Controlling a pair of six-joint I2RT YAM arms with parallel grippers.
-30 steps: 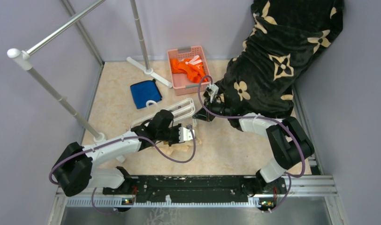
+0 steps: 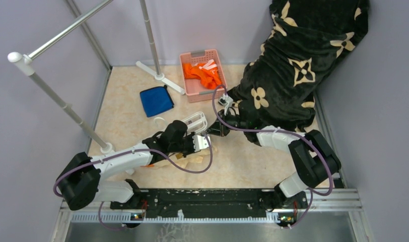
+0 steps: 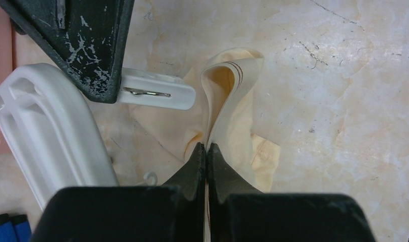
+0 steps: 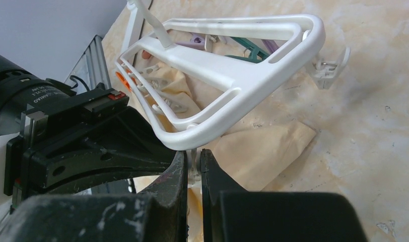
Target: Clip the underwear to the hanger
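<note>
Pale beige underwear point(image 3: 237, 101) hangs folded at its waistband from my left gripper, which is shut on it. The white hanger point(image 4: 217, 75) spreads across the right wrist view with several coloured clips beneath its frame. My right gripper is shut on a white clip point(image 4: 193, 171) at the hanger's near corner. That same clip point(image 3: 157, 89) appears left of the upright fold in the left wrist view, its tip apart from the fold in the picture. An orange clip point(image 4: 124, 80) shows at the hanger's far side, beside more of the beige cloth.
A pink basket point(image 2: 225, 75) holding orange cloth stands at the back. The blue folded item point(image 2: 157, 102) lies left of it, near the metal rack point(image 2: 66, 108). Dark patterned fabric point(image 2: 293, 85) fills the back right. Bare floor point(image 2: 248, 164) shows at front right.
The white hanger has moved closer to the underwear. Both grippers keep their holds. In the top view the hanger has shifted slightly toward the front.
</note>
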